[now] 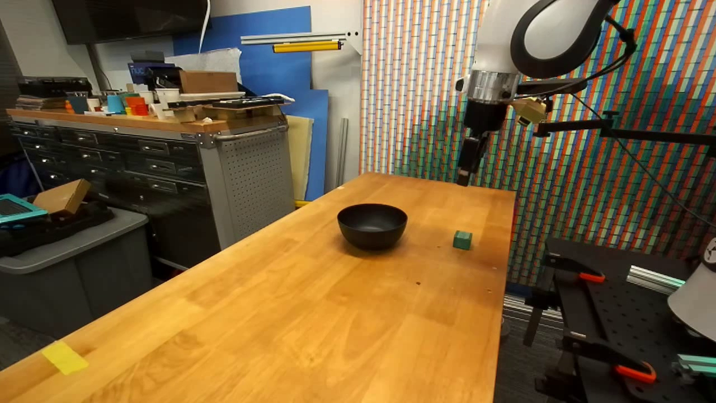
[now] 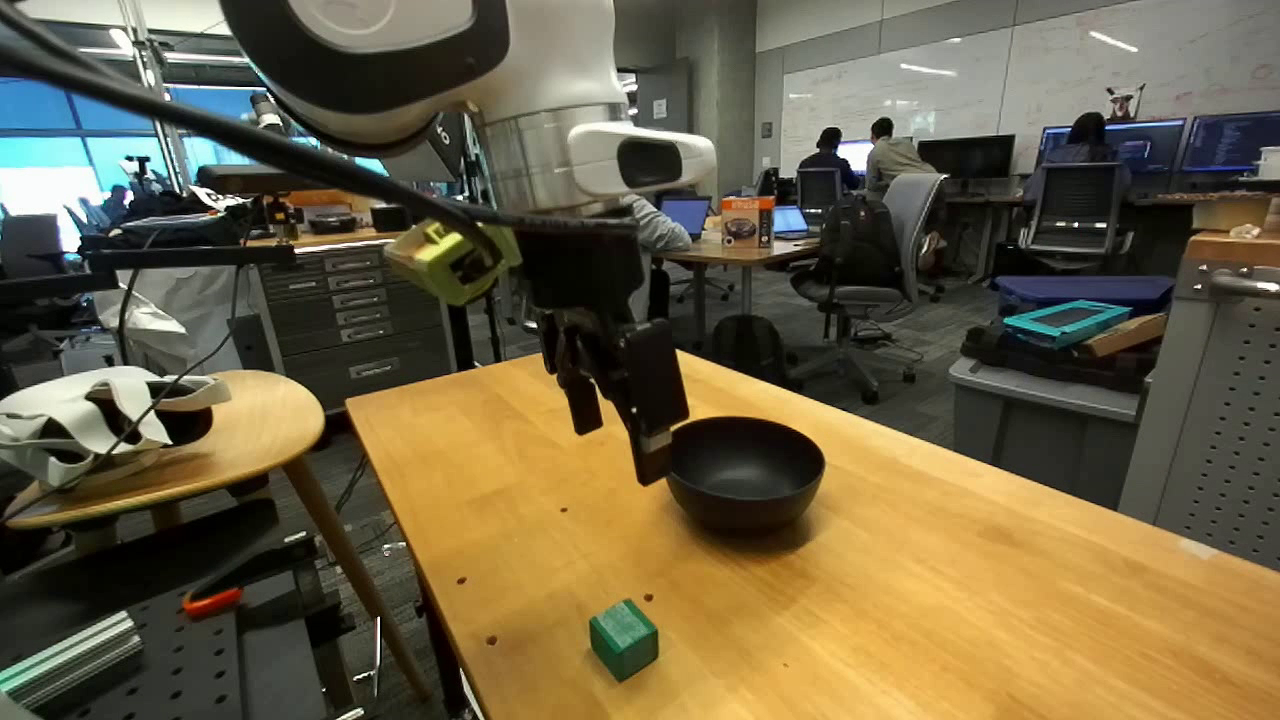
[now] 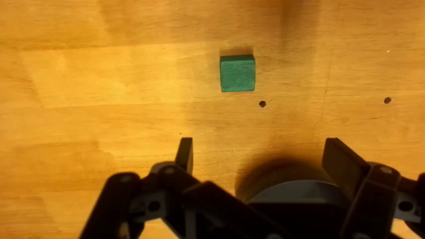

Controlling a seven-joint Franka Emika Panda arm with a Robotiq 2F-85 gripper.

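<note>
A small green cube (image 1: pixel 462 239) rests on the wooden table (image 1: pixel 322 315), to the right of a black bowl (image 1: pixel 372 227) in exterior view 1. In exterior view 2 the cube (image 2: pixel 624 640) is near the front, with the bowl (image 2: pixel 746 474) behind it to the right. My gripper (image 2: pixel 618 444) hangs above the table, its fingers apart and nothing between them. From the wrist, the cube (image 3: pixel 237 73) appears ahead of the fingertips, clear of both. Part of the bowl (image 3: pixel 302 189) shows low between the fingers, mostly hidden by the gripper.
A strip of yellow tape (image 1: pixel 65 357) marks the table's near left corner. Beside the table stands a black bench (image 1: pixel 637 336) with orange-tipped clamps. Bare wood surrounds the cube and bowl.
</note>
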